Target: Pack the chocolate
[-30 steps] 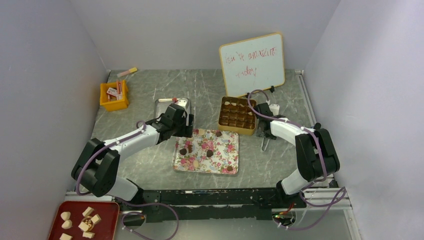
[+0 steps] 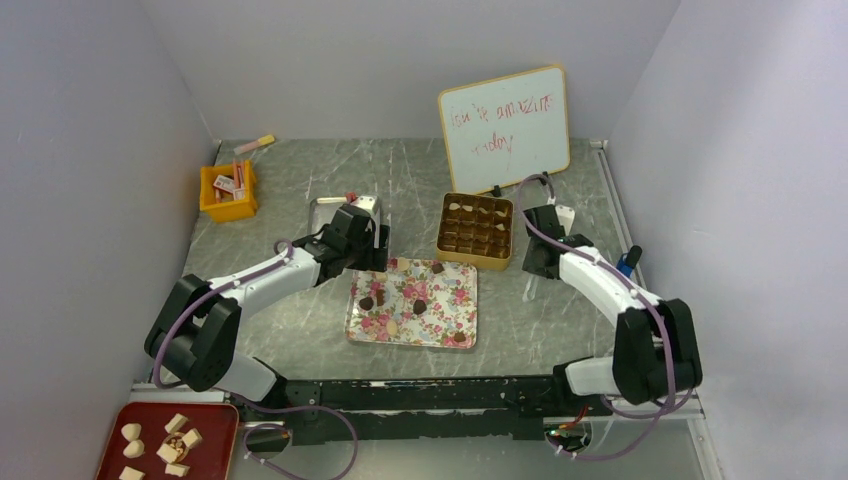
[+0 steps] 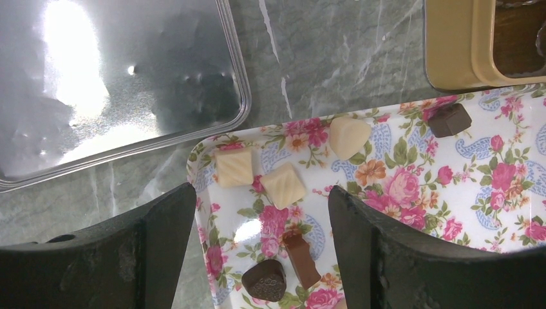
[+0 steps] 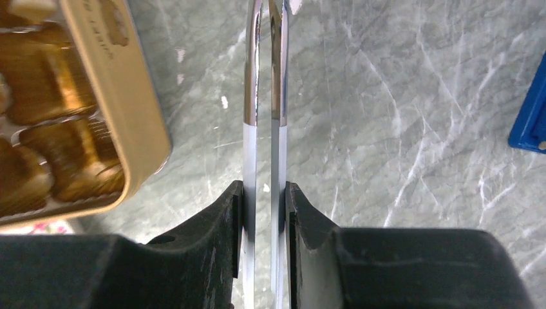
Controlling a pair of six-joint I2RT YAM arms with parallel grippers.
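A floral tray (image 2: 440,320) holds dark, milk and white chocolates, among them white squares (image 3: 234,167) and a dark cube (image 3: 449,120). Above it the gold compartment box (image 2: 475,235) has a few pale pieces in its back cells. My left gripper is open over the tray's upper left, nothing between its fingers. Right of the box, my right gripper is shut on metal tongs (image 4: 279,164), whose two arms stand upright in the view, nearly together.
A metal tray (image 3: 129,90) lies behind the floral one. A yellow bin (image 2: 230,210) sits at left, a whiteboard (image 2: 505,130) at back, a blue object (image 4: 532,109) at right. A red tray (image 2: 120,450) with pale pieces is at bottom left.
My right arm has risen and shifted rightward, away from the box, with the tongs. The left arm and chocolates look unchanged.
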